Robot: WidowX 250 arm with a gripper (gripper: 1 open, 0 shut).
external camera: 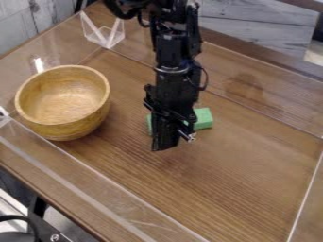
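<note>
My black gripper [165,132] hangs low over the middle of the wooden table, shut, with nothing visible between its fingers. A green block [202,119] lies behind it, mostly hidden by the gripper and arm; only parts show at either side.
A large yellow wooden bowl [60,104] stands at the left. A clear plastic piece [104,28] sits at the back left. The front and right of the table [228,189] are clear.
</note>
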